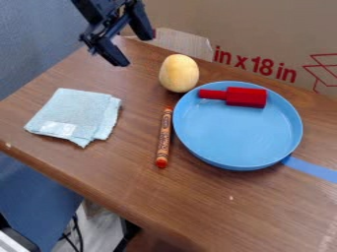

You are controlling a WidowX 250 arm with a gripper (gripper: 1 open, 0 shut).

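Observation:
The black gripper [108,51] hangs at the top left of the camera view, above the table's back, left of a yellow oval object [179,74]; whether its fingers are apart is hard to tell. A folded light blue cloth [75,114] lies on the left of the table. A long orange-red marker or crayon [165,138] lies upright in the view, beside a blue plate [237,133]. A red object with a handle [245,96] lies on the back part of the plate.
A wooden table [184,217] fills the middle and right, with bare room at the front. A cardboard box [277,34] stands behind it. A strip of blue tape [316,170] lies right of the plate.

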